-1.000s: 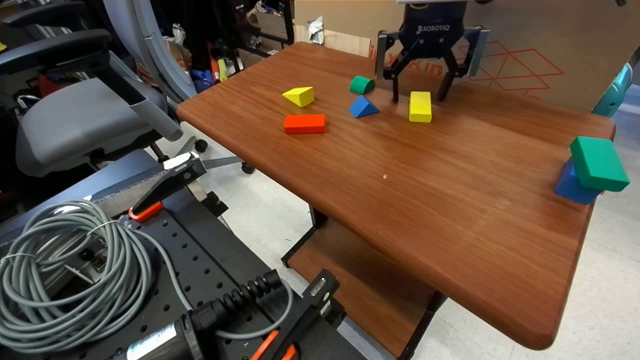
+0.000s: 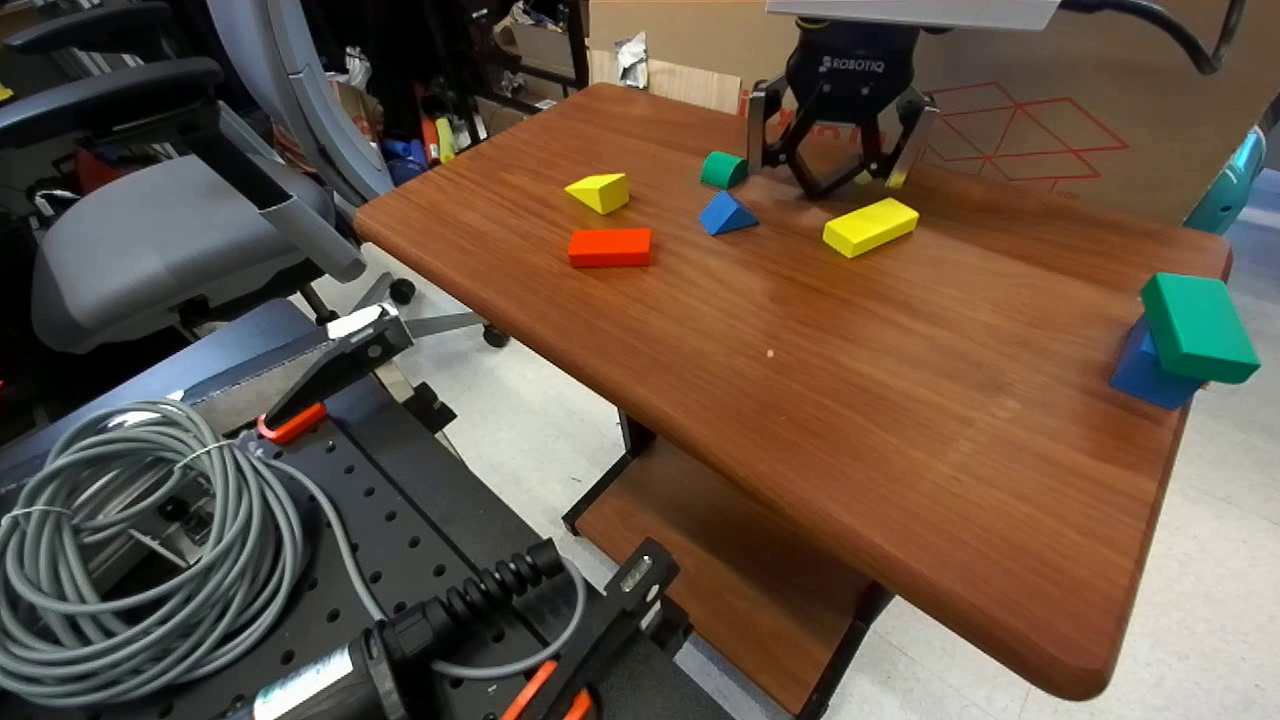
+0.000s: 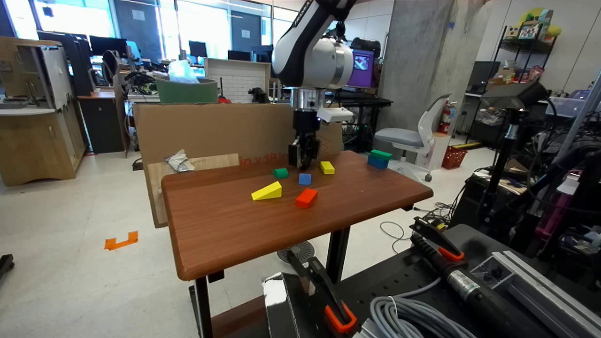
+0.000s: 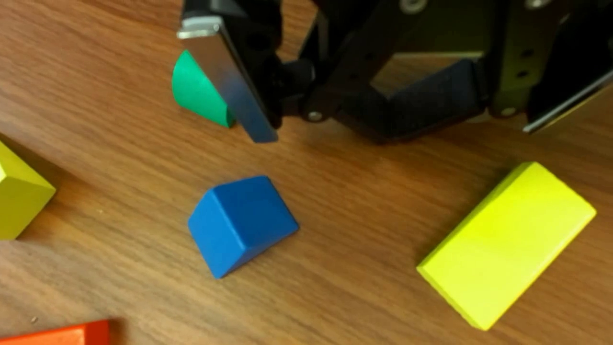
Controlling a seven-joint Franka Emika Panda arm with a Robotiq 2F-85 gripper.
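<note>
My gripper (image 2: pixel 817 194) is low over the back of the table, its black fingers slanting inward to meet at the tips, with nothing visible between them. A yellow rectangular block (image 2: pixel 870 228) lies flat just to the right and front of it, apart from the fingers. To the left are a blue triangular block (image 2: pixel 727 214) and a green rounded block (image 2: pixel 723 169). In the wrist view, a silver plate on my gripper partly covers the green block (image 4: pixel 199 92). The blue block (image 4: pixel 244 221) and yellow rectangular block (image 4: pixel 508 244) are clear of the fingers.
A yellow wedge (image 2: pixel 600 192) and a red block (image 2: pixel 609 248) rest farther left. At the right edge, a green block (image 2: pixel 1200 326) sits on a blue one (image 2: pixel 1149 366). The table's middle and front (image 2: pixel 912 408) are bare; cardboard stands behind.
My gripper has come down, tilted, and its fingertips have come together. The yellow rectangular block has turned and shifted a little right. The other blocks have stayed put.
</note>
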